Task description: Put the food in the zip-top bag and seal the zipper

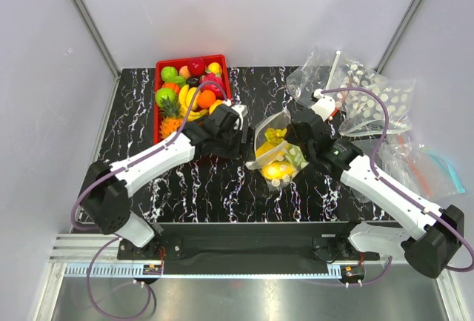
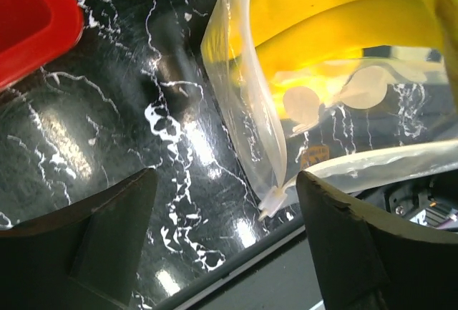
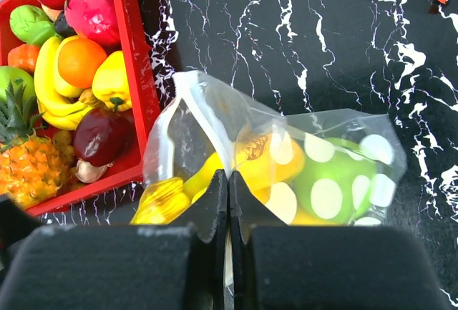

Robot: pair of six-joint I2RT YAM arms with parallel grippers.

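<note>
The clear zip top bag (image 1: 261, 159) stands with its mouth spread wide toward the left arm. Inside it lie yellow food (image 2: 315, 20) and a green item (image 3: 330, 181). My right gripper is shut on the thin zipper edge of the bag, which runs in between its fingertips. On the opposite side, my left gripper is open beside the bag's mouth, nothing between its fingers. From the left wrist, the bag's pointed zipper corner (image 2: 273, 197) shows just beyond the right-hand finger, apart from the pads as far as I can see.
A red bin (image 1: 158, 106) full of toy fruit and vegetables stands behind the left arm. More flat clear bags (image 1: 378, 106) lie at the back right, another with a blue edge (image 1: 444, 173) at far right. Black marbled table shows bare at front left.
</note>
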